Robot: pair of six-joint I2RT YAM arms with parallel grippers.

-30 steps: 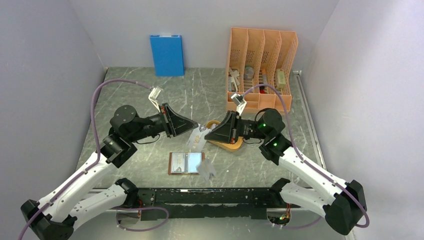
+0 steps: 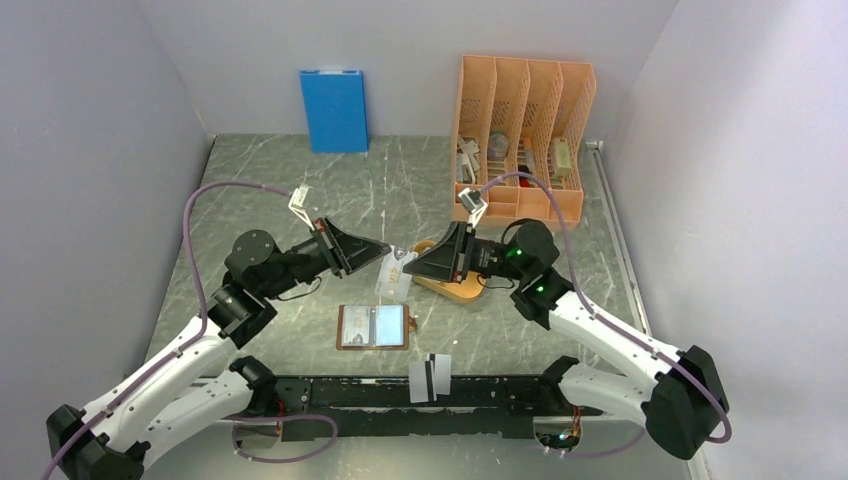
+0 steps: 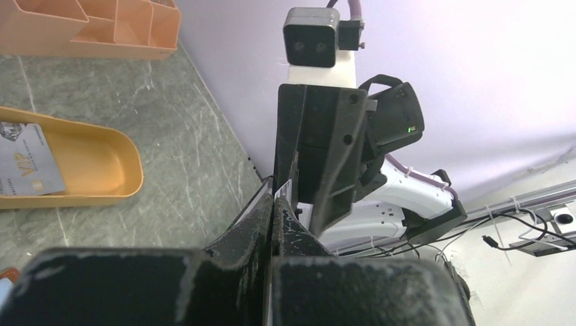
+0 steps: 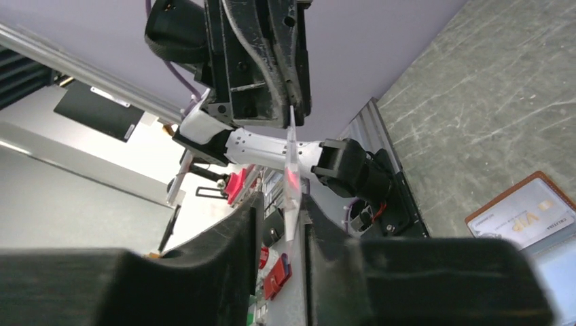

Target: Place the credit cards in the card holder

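Observation:
Between the two grippers a pale card hangs upright, seen edge-on in the right wrist view. My left gripper is shut on it. My right gripper sits at the card's other side, its fingertips close around the card's edge; whether they grip it cannot be told. The brown card holder lies open on the table, with a VIP card in one side. Another VIP card lies in the yellow tray.
Two grey cards are at the front edge. An orange divided organiser stands at the back right, a blue box at the back left. The table left of the holder is clear.
Both grippers have shifted slightly left, the left arm a little lower in the picture. Grey pieces that appeared blurred by the holder now lie at the front edge.

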